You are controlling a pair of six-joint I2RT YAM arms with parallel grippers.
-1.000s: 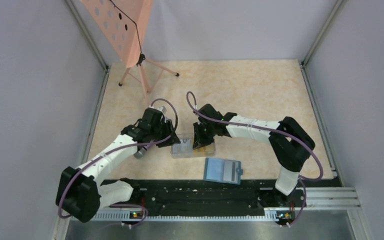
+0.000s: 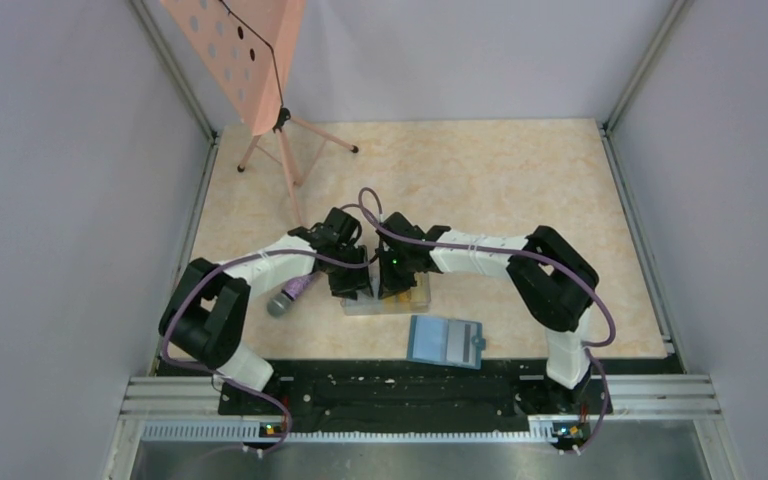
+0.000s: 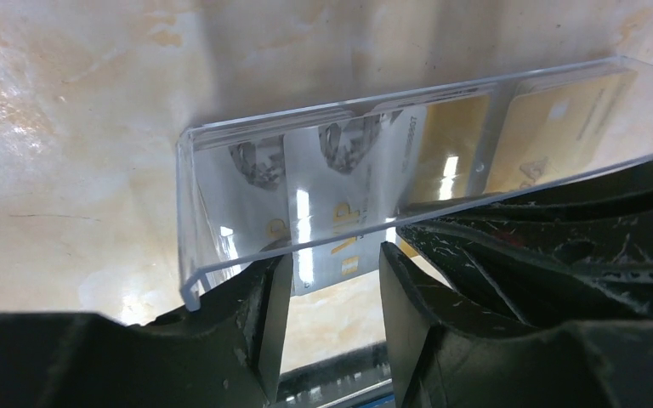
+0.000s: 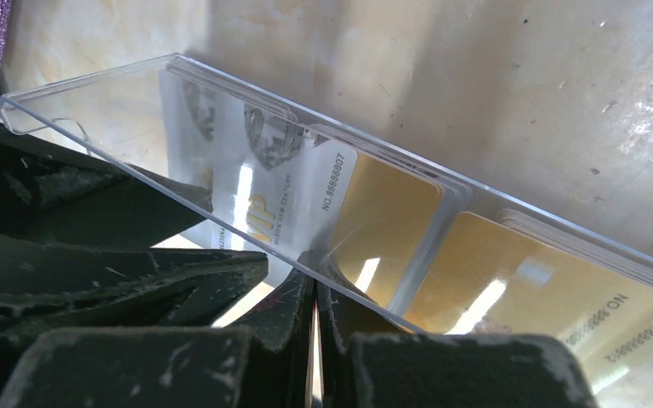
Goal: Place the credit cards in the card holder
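Note:
In the left wrist view, a clear box (image 3: pixel 189 212) holds silver-white VIP cards (image 3: pixel 332 183) at its left and gold cards (image 3: pixel 553 127) towards the right. My left gripper is open over the silver cards, with nothing held between its fingers. From the right comes my right gripper, shut at the near rim of the box; nothing shows between its fingers. The two grippers are close together above the box, hiding much of it from the top. In the top view, the blue card holder (image 2: pixel 445 341) lies spread flat in front of the box.
A purple glittery cylinder (image 2: pixel 298 286) with a grey end lies left of the box, beside the left arm. A pink stand (image 2: pixel 292 175) occupies the back left. The table's right and back areas are otherwise clear.
The left arm has moved right, bringing its gripper from the box's left end to over the silver cards. My right gripper has shifted slightly left. Box and card holder have stayed put.

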